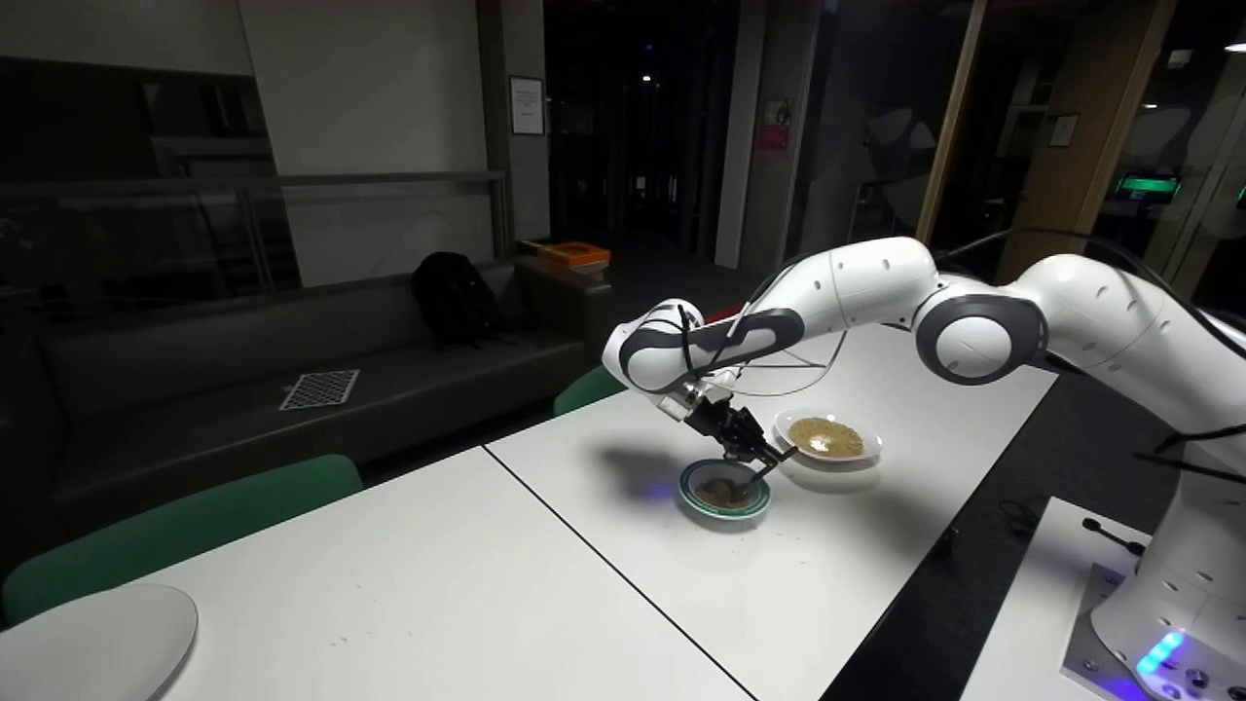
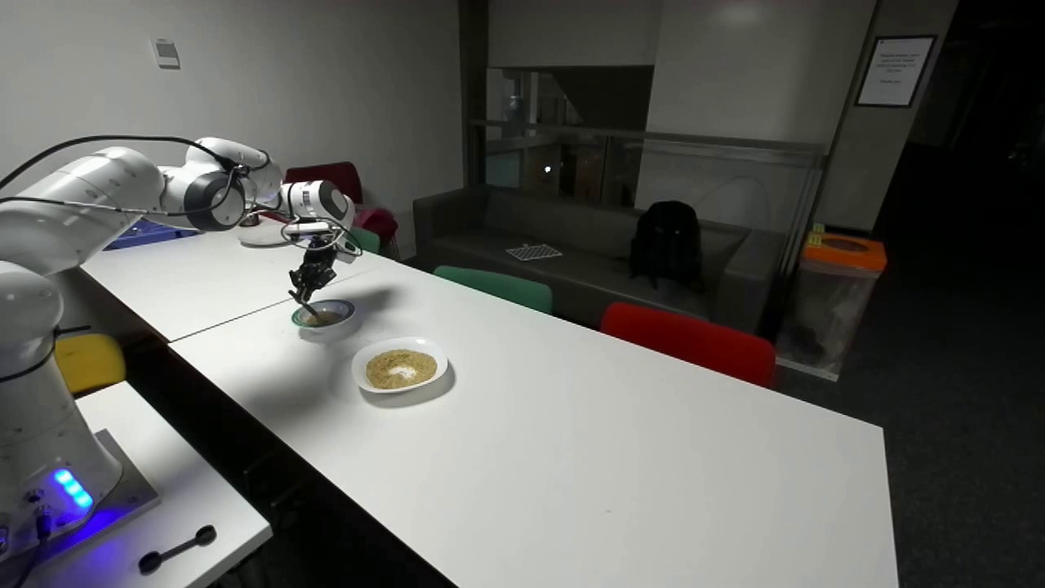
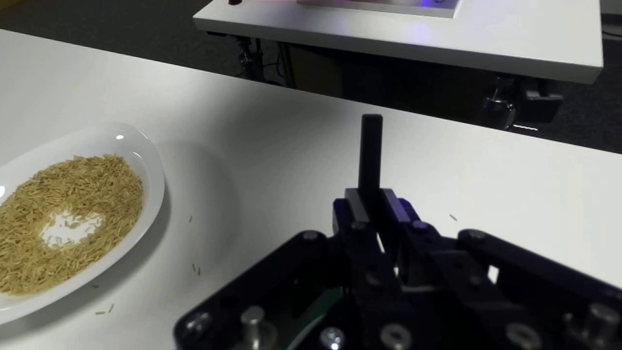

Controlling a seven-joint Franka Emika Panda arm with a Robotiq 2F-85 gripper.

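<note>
My gripper is shut on a black utensil [image 3: 371,148], whose straight handle end rises above the fingertips in the wrist view. In exterior view 1 the gripper [image 1: 771,454] hangs low over a green-rimmed bowl [image 1: 689,500], and the utensil's lower end slants down into that bowl. Brown, grain-like contents lie in its bottom; the utensil's head is hard to make out there. Beside the bowl stands a white oval dish [image 2: 438,377] of tan grains [image 2: 399,368], with a bare patch in the middle. Only a sliver of the bowl [image 3: 326,303] shows behind the gripper in the wrist view.
Several loose grains [image 3: 195,268] lie on the white table [image 3: 280,151]. A pale round plate [image 1: 99,643] sits at the table's far left in exterior view 1. Much of the tabletop is bare. Green chairs [image 1: 187,508] stand along one side.
</note>
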